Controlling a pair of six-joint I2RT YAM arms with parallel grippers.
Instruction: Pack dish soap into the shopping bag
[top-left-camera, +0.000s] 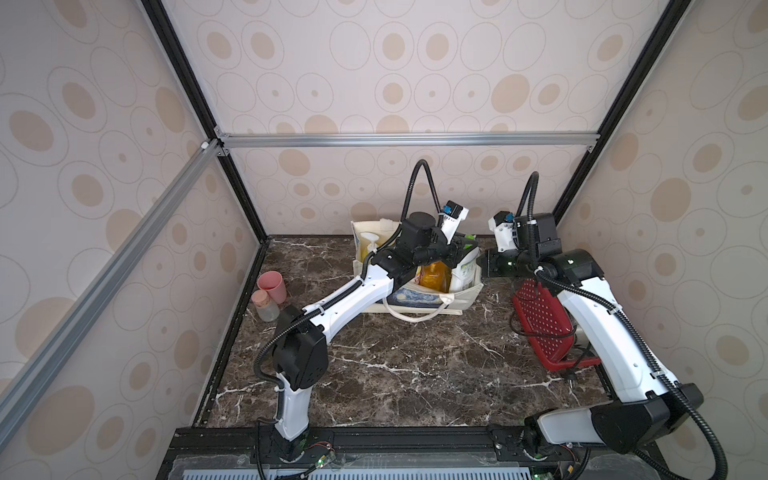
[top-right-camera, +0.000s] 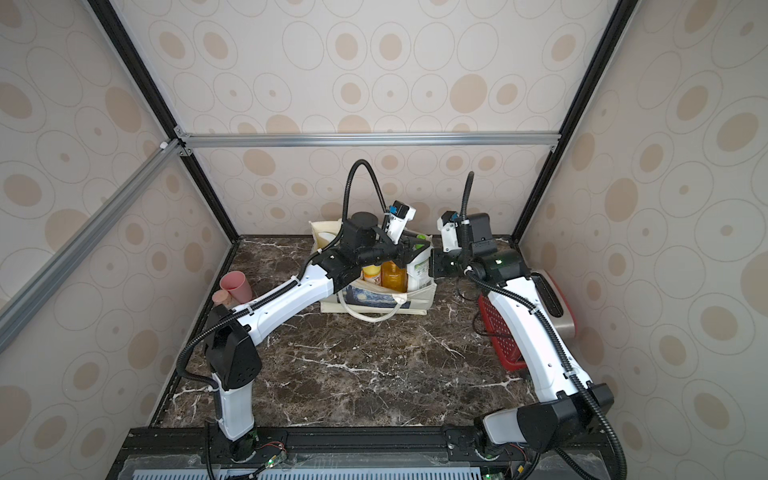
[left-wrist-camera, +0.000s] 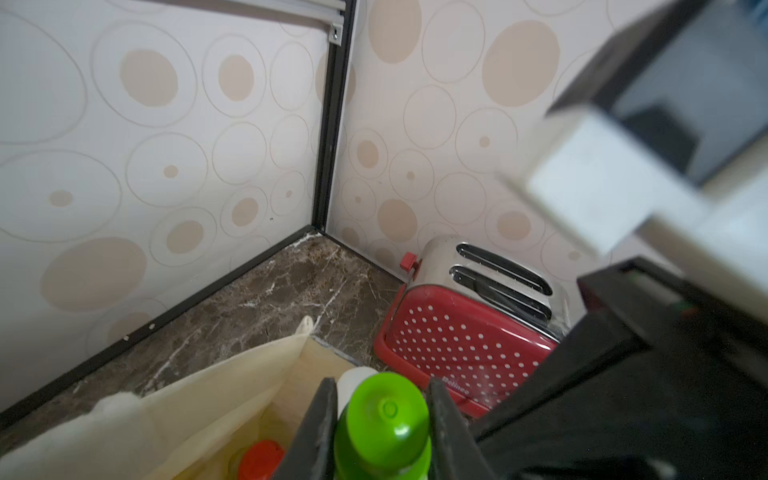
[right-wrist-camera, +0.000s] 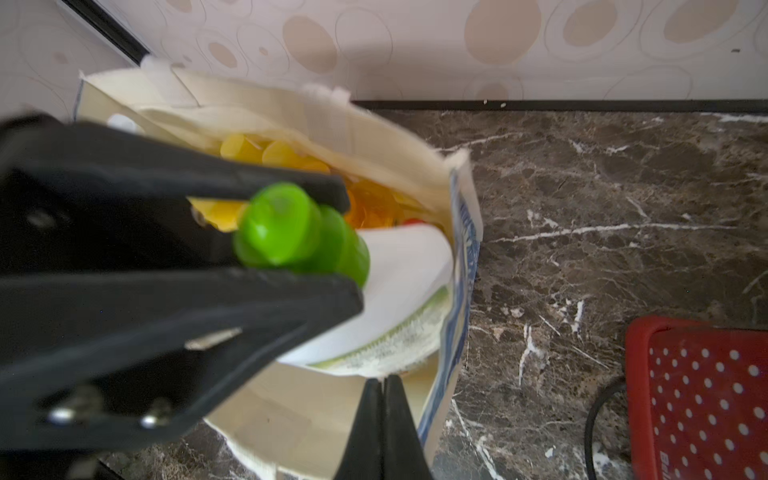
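Note:
The dish soap, a white bottle (right-wrist-camera: 400, 276) with a green cap (left-wrist-camera: 388, 420), leans inside the cream shopping bag (top-left-camera: 370, 228), close to its right wall. My left gripper is shut on the cap, its fingers on either side of it. In the right wrist view the bottle lies slanted, its lower end against the bag's right side. At that bag edge my right gripper is shut, with nothing between its fingers; the bottle is outside them. How deep the bottle's base reaches is hidden.
Orange and yellow bottles (top-left-camera: 433, 276) fill part of the bag. A red toaster with white dots stands right of it. A pink cup (top-left-camera: 272, 285) and a jar (top-left-camera: 264, 305) are at left. The front counter (top-left-camera: 400, 368) is clear.

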